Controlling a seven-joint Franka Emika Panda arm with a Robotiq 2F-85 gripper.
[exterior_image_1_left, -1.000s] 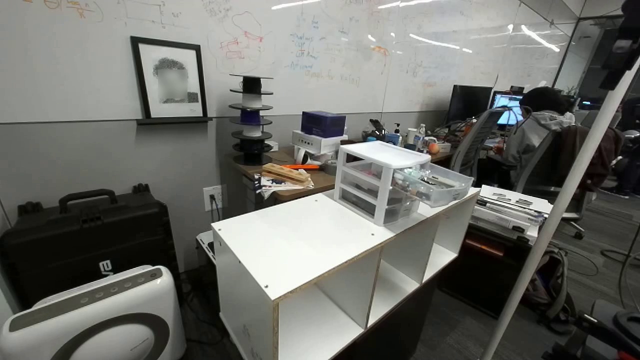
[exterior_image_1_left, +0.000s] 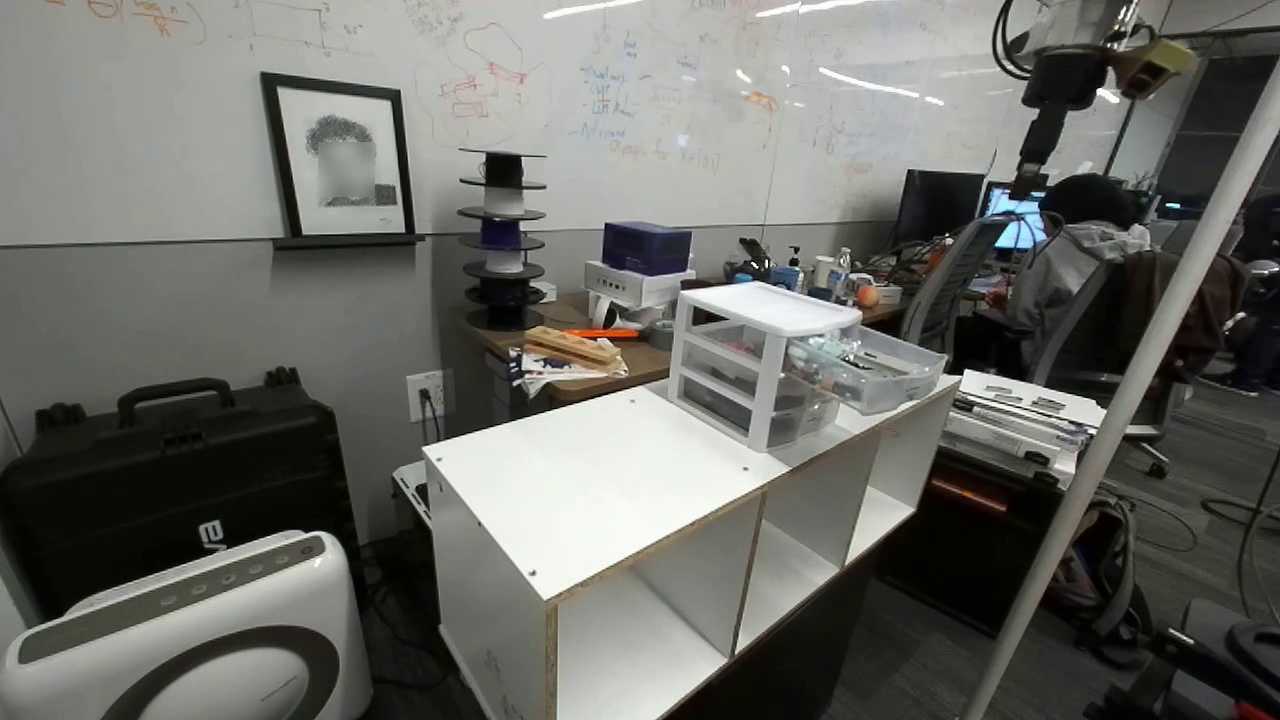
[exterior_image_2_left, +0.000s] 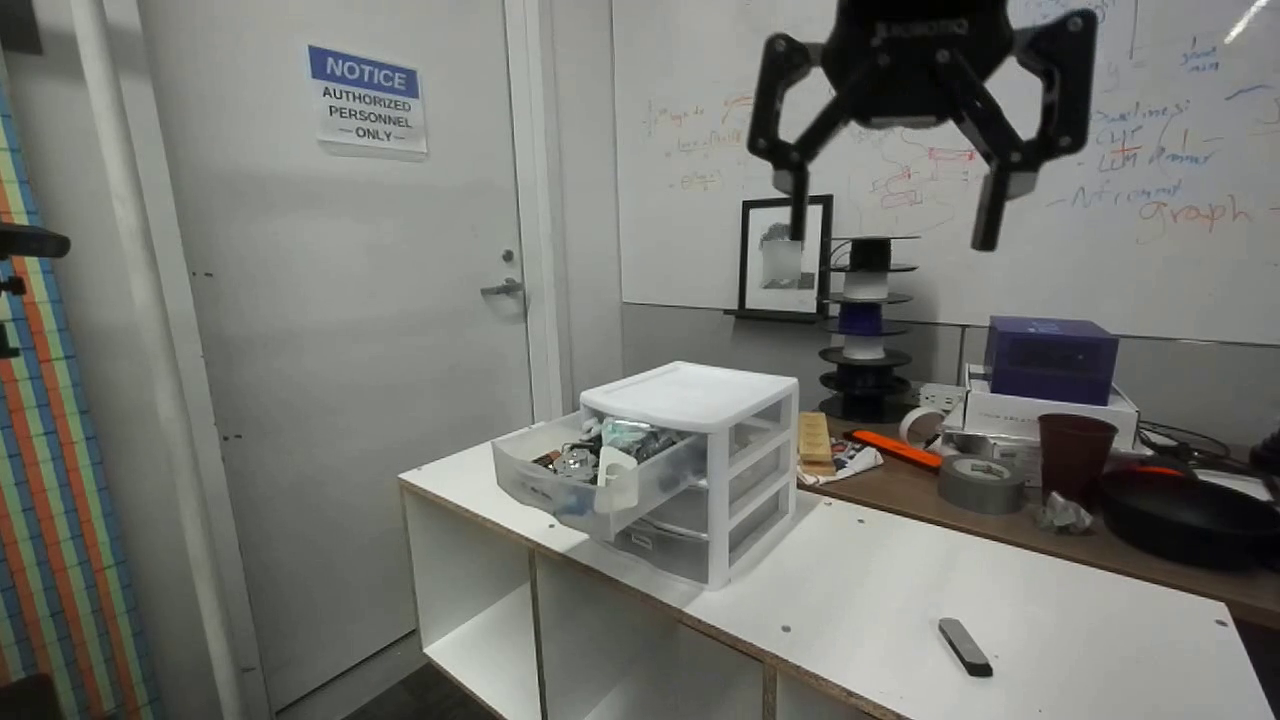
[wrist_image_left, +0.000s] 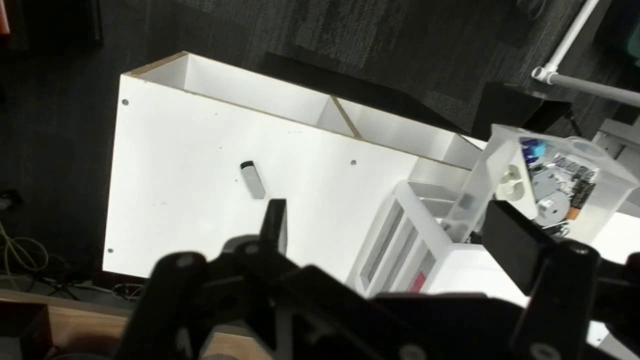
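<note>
High above the shelf top, my gripper (exterior_image_2_left: 893, 235) hangs open, with nothing between its spread fingers. In exterior view 1 the gripper (exterior_image_1_left: 1028, 180) is seen edge-on at the upper right. A small grey bar with one dark end (exterior_image_2_left: 964, 648) lies flat on the white shelf top; the wrist view has the bar (wrist_image_left: 253, 181) left of the fingers. I cannot make it out in exterior view 1. On the same shelf stands a white drawer unit (exterior_image_2_left: 689, 394), its clear top drawer (exterior_image_2_left: 558, 498) pulled out and full of small parts (wrist_image_left: 552, 207).
The white shelf top (exterior_image_1_left: 588, 480) is bare around the grey bar. Behind it, a desk carries a spool stack (exterior_image_2_left: 866, 314), grey tape (exterior_image_2_left: 981, 486), a dark cup (exterior_image_2_left: 1071, 456) and a black pan (exterior_image_2_left: 1182, 516). A pale pole (exterior_image_1_left: 1122, 408) rises at the right.
In exterior view 1 the arm has come from the far right edge leftward, and the gripper now shows at the upper right. The drawer unit and shelf look the same.
</note>
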